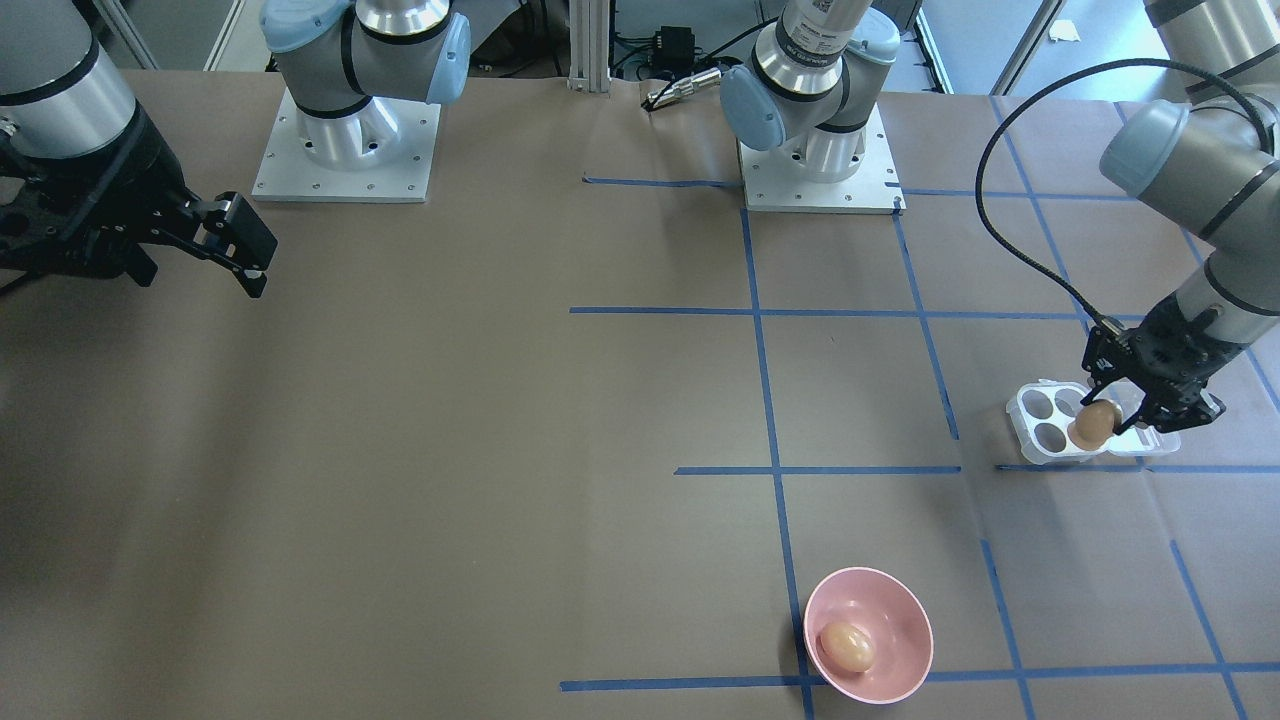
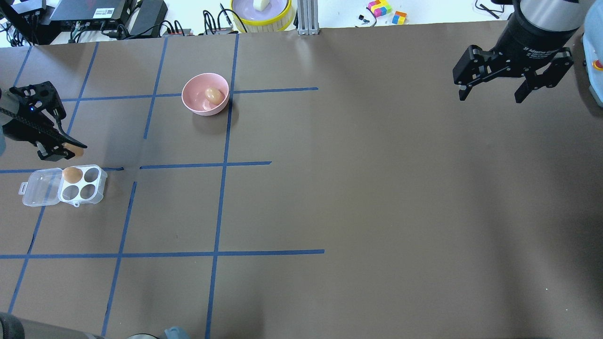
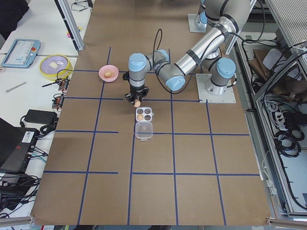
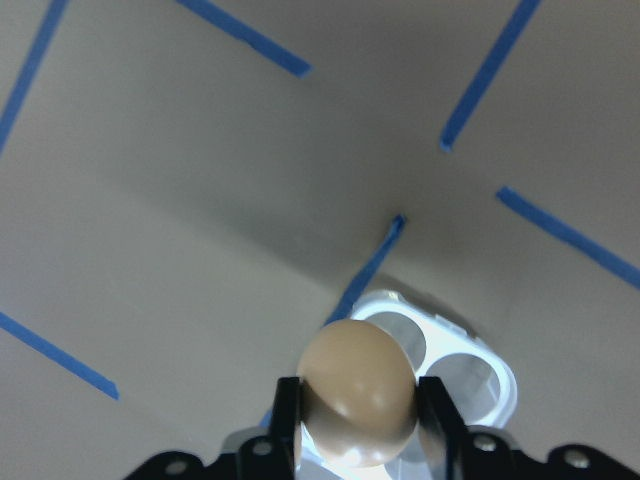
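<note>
My gripper is shut on a brown egg (image 4: 355,375), held just above a white egg box (image 2: 93,192) with round wells and a clear lid (image 2: 42,186). Another brown egg (image 2: 73,174) sits in one well; in the left wrist view the held egg hides part of the box. A pink bowl (image 2: 198,104) with a pale egg (image 2: 213,95) in it stands apart from the box, also seen in the front view.
A second black gripper (image 2: 511,76) hangs at the far side of the table, away from the box. Other arm bases (image 1: 345,180) stand along the back. The middle of the taped table is largely clear.
</note>
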